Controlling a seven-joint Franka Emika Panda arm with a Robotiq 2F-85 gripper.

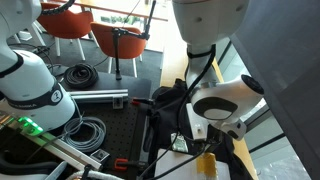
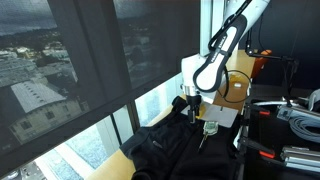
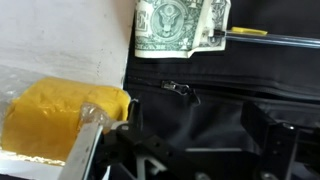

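Observation:
My gripper stands open low over a black fabric bag [image 3: 225,115], with nothing held between its fingers. A zipper pull [image 3: 178,88] lies on the bag just ahead of the fingers in the wrist view. Beyond it is a dollar bill [image 3: 172,25], with a thin rod with a yellow band [image 3: 275,38] reaching its right edge. A yellow item [image 3: 62,118] rests on a whitish surface [image 3: 65,40] to the left. In exterior view 2 the bill [image 2: 210,128] appears pale on the dark cloth, in front of the arm.
Coiled cables [image 1: 85,133] lie on the dark table beside the white robot base [image 1: 30,95]. Dark cloth [image 2: 165,150] spreads across the work area. A large dark shade [image 2: 130,60] stands along one side. Orange chairs [image 1: 118,42] are far off in the background.

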